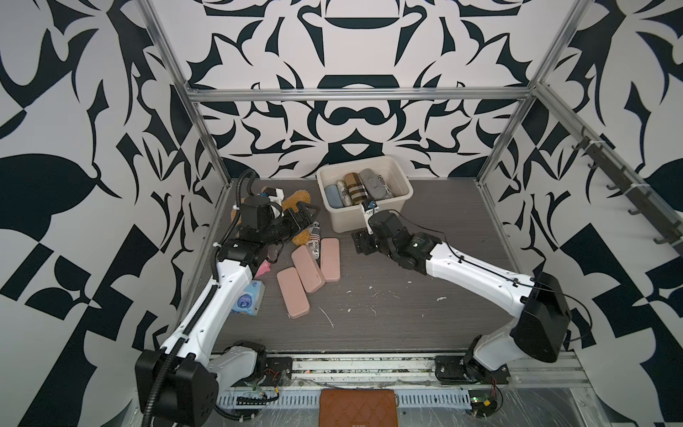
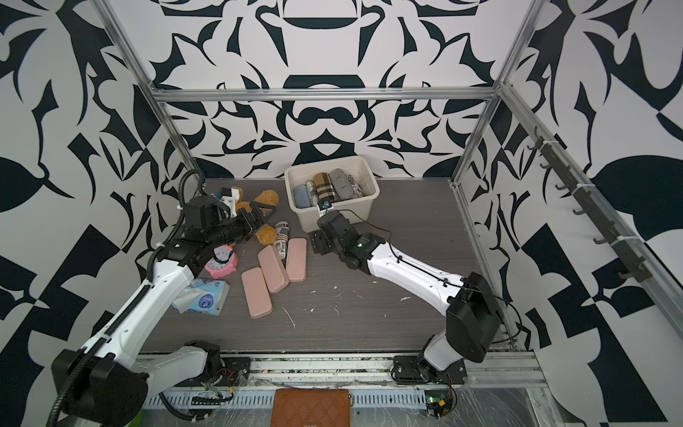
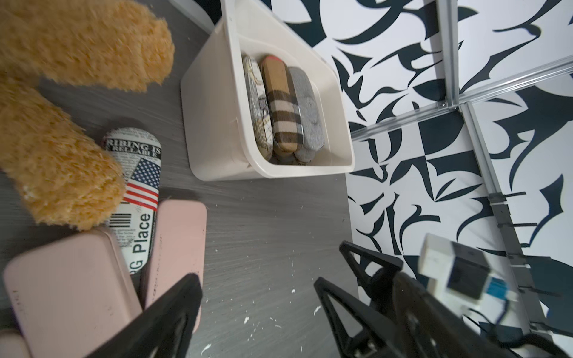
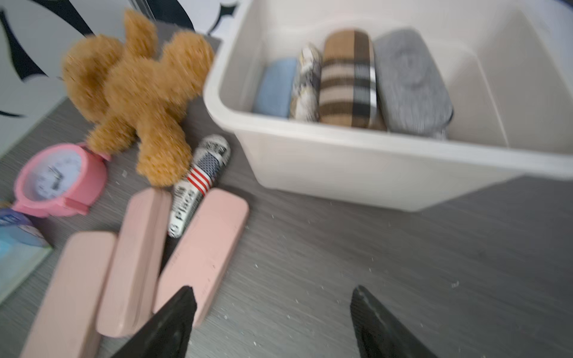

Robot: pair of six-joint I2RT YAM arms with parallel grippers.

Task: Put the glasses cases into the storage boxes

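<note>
A cream storage box stands at the back centre with several cases in it, among them a plaid case, a grey case and a blue case. Three pink glasses cases lie on the table: a left one, a middle one and a right one. Behind them lies a newspaper-print case with a flag on it. My left gripper is open above the teddy bear. In front of the box, my right gripper hangs open and empty.
A brown teddy bear touches or nearly touches the newspaper-print case. At the left are a pink alarm clock and a blue wipes pack. The table's right half is bare apart from white flecks.
</note>
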